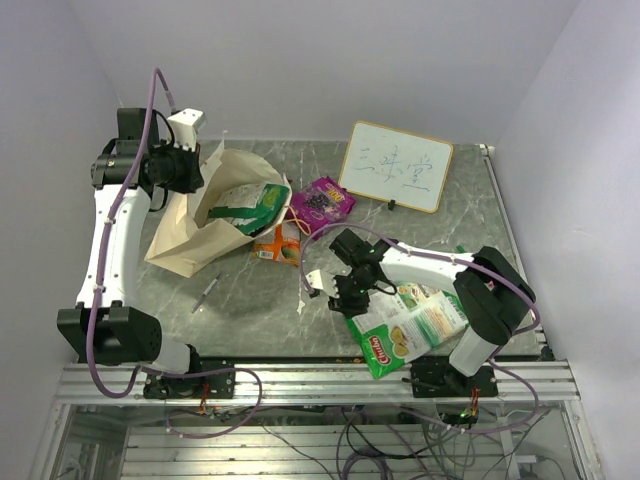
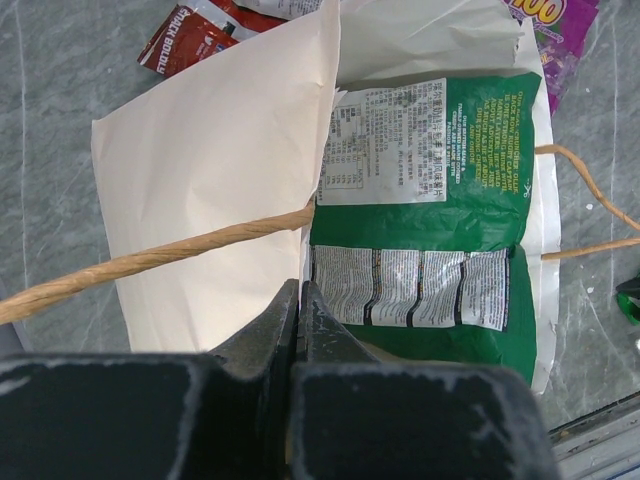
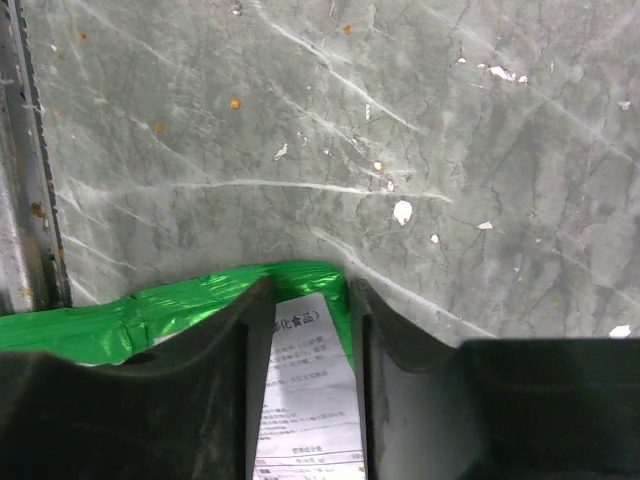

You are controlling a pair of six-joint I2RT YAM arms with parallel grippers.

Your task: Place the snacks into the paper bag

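The open paper bag (image 1: 185, 235) lies tilted on the left of the table, a green snack pack (image 1: 262, 205) inside its mouth. My left gripper is shut on the bag's paper edge, beside its twisted handle (image 2: 180, 250). At the front right a large green-and-white snack pack (image 1: 408, 335) lies flat. My right gripper stands part open over this pack's edge, the green corner showing between its fingers. A purple snack pack (image 1: 322, 205) and an orange one (image 1: 278, 245) rest beside the bag's mouth.
A whiteboard (image 1: 397, 165) with writing lies at the back. A pen (image 1: 206, 292) is on the table in front of the bag. In the left wrist view a red pack (image 2: 190, 40) shows past the bag. The front middle of the table is clear.
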